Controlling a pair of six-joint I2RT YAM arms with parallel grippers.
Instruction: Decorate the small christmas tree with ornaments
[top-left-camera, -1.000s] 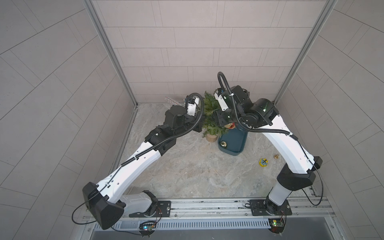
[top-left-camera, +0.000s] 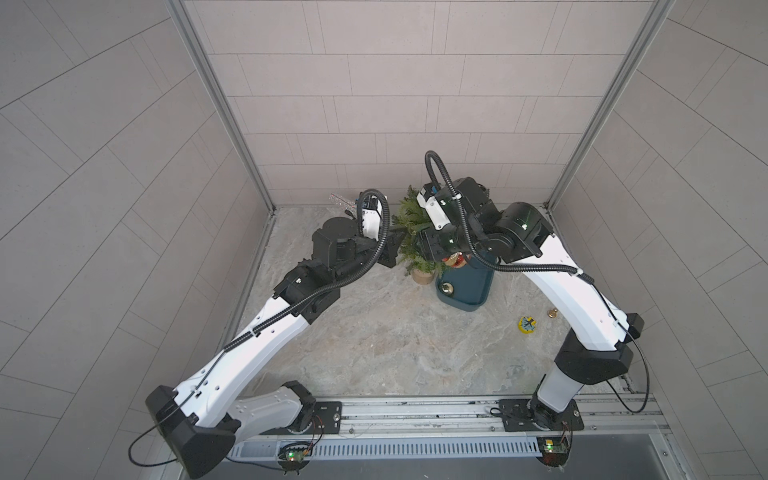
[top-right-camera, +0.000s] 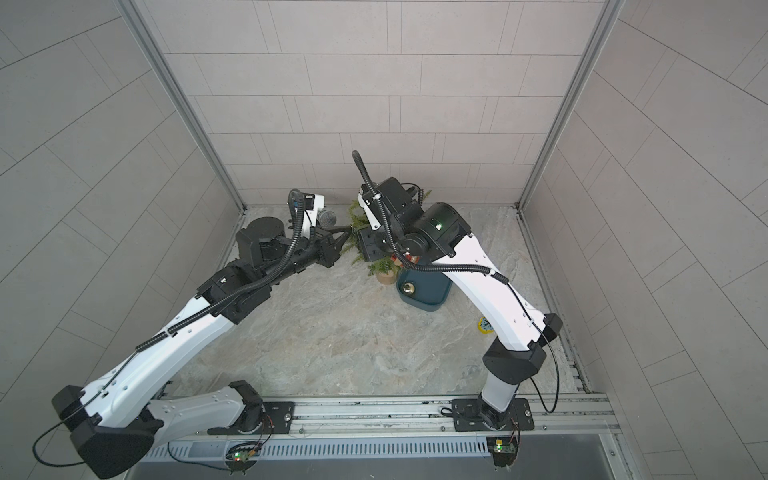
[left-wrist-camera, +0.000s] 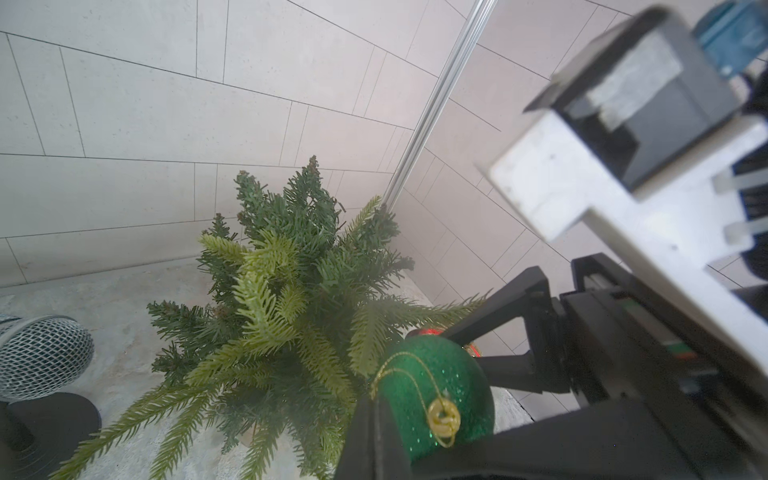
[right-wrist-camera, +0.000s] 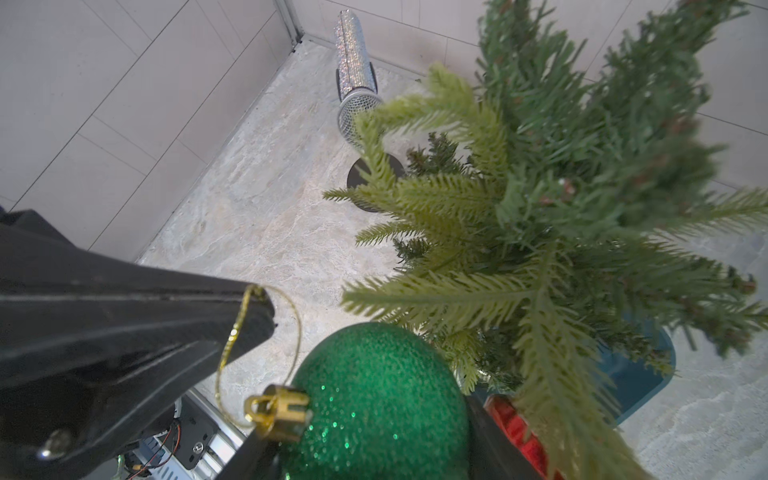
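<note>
The green glitter ball (right-wrist-camera: 376, 400) with a gold cap sits between the fingers of my right gripper, which look close against its sides. Its gold thread loop (right-wrist-camera: 297, 336) rises from the cap to the tip of my left gripper. There, both strands of the loop converge at the shut fingertips, which appear to pinch it. Just beyond stands the small tree, its branches reaching the ball's upper right edge in the right wrist view. From above, both grippers hide part of the tree, and its pot (top-left-camera: 422, 277) shows below.
A blue tray (top-left-camera: 465, 300) beside the pot holds a gold ball (top-left-camera: 447, 288); something red (right-wrist-camera: 516, 428) lies near its back. A yellow round piece (top-left-camera: 526, 324) and small gold piece (top-left-camera: 553, 313) lie at right. A microphone (right-wrist-camera: 357, 112) stands left of the tree.
Tray and loose pieces have stayed put.
</note>
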